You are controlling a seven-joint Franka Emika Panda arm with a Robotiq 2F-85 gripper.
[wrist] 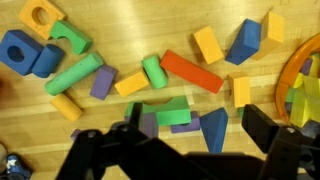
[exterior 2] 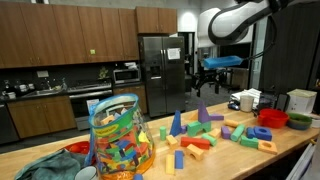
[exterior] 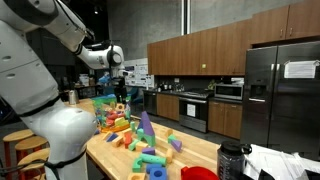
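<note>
Loose coloured blocks lie spread over the wooden table in the wrist view. Among them are a red bar [wrist: 193, 72], a green notched block [wrist: 170, 109], a green cylinder [wrist: 73, 74], a blue triangle [wrist: 214, 129] and an orange block [wrist: 208, 45]. My gripper is open above them, its dark fingers wide apart at the bottom of that view and nothing held. A tall purple triangle [exterior 2: 202, 111] stands upright on the table. The arm hangs over the block area in exterior view 2, with my gripper [exterior 2: 204, 83] well clear of the tabletop.
A clear bag-like container [exterior 2: 122, 140] of coloured blocks stands at the table's near side, its orange rim [wrist: 291, 75] at the wrist view's right edge. A red bowl [exterior: 199, 173] and a black canister [exterior: 231, 160] sit at another end. Bare wood [exterior: 198, 150] shows beside the blocks.
</note>
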